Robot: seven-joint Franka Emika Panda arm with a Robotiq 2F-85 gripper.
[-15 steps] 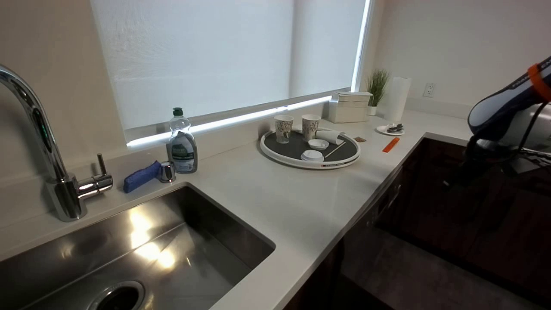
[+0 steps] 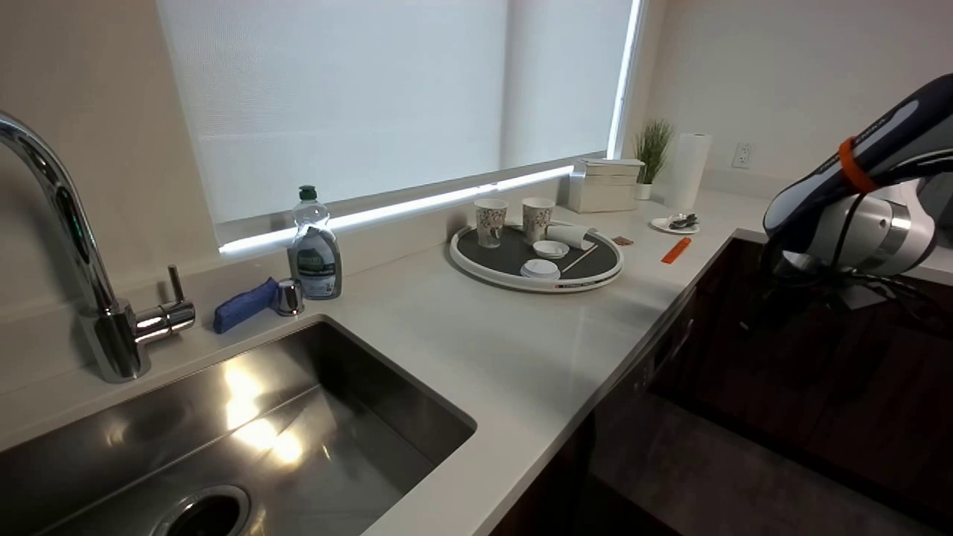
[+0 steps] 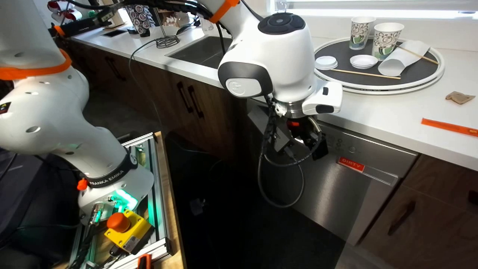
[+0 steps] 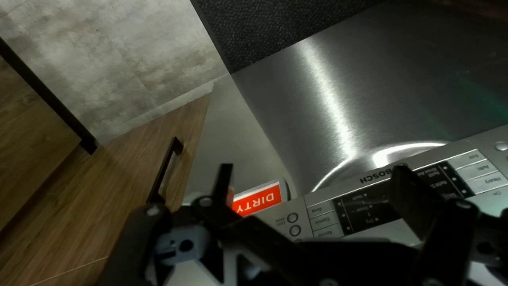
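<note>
In the wrist view my gripper is open, with nothing between its dark fingers. Beyond them are the stainless dishwasher's point(image 4: 295, 109) front and its control panel point(image 4: 366, 209). A red DIRTY sign point(image 4: 258, 199) shows close to the left finger, which partly covers it. Exterior view 2 has the gripper point(image 3: 319, 145) low in front of the dishwasher, below the counter edge and left of the DIRTY sign point(image 3: 351, 164). Cables and the hand hide part of it there. Exterior view 1 shows the arm point(image 2: 849, 196) at the right; its fingers are too dark to make out.
A round tray point(image 2: 500, 278) with two paper cups point(image 2: 491, 223), lids and a tipped cup stands on the counter point(image 2: 464, 339). An orange strip point(image 3: 450, 127) lies near the counter edge. Cables hang around the hand. A cabinet handle point(image 4: 163, 169) projects left of the dishwasher.
In exterior view 1 the arm has moved left and more of its hand has come into view. The counter objects have stayed where they were.
</note>
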